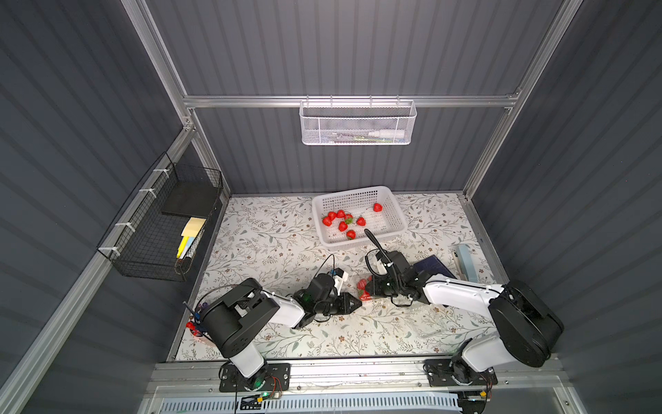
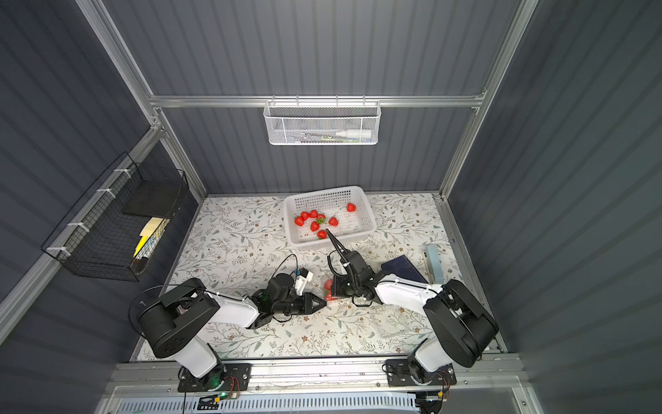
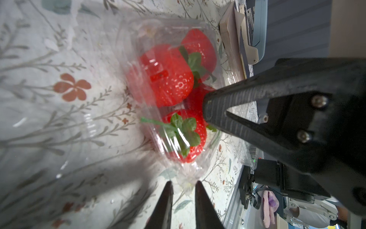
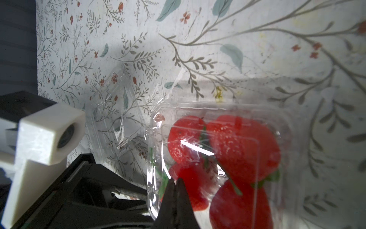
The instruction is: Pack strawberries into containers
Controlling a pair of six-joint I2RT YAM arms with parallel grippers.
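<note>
Several red strawberries point(image 3: 171, 76) sit inside a small clear plastic container point(image 4: 282, 126), its lid lying over them. My left gripper is at the container's near end in the left wrist view, its fingers shut with the clear plastic edge between them. From the other side, my right gripper is shut over the container's edge, with nothing showing between its fingers. Its dark fingertip point(image 3: 215, 108) lies against or just over the lid in the left wrist view; contact is hard to tell. Whether the lid is fastened all round is not visible.
Behind the arms stands a white basket point(image 1: 400, 224) with several loose strawberries point(image 1: 342, 226). Another clear plastic piece point(image 4: 118, 122) lies beside the container. At the right are a dark blue flat item point(image 1: 434, 265) and a light-blue object point(image 1: 465, 263).
</note>
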